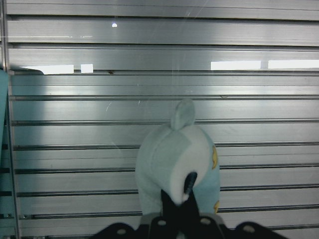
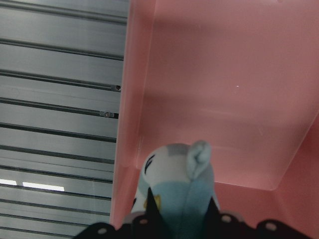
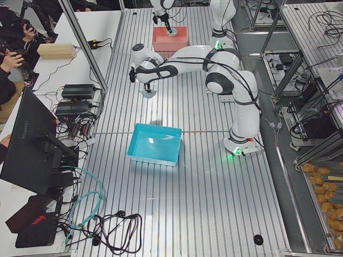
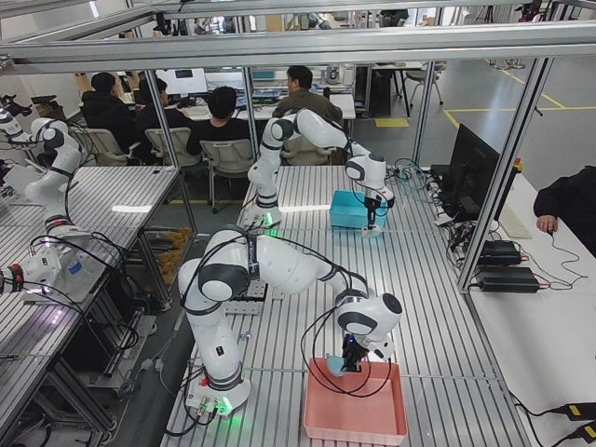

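Observation:
A white and light-blue plush toy [image 1: 159, 159] is pinched in my left gripper, hanging above bare slatted table beyond the blue bin [image 3: 154, 144] in the left camera view. A second plush toy [image 2: 177, 174], white and light blue with a small ear, is held by my right gripper over the left side of the pink bin [image 2: 234, 74]. In the right camera view that toy shows just above the bin [image 4: 354, 414].
The slatted table [image 3: 187, 198] is clear between and around the bins. Coiled cables [image 3: 118, 230], a monitor [image 3: 29, 142] and power boxes line the left edge. The arm bases stand along the right side.

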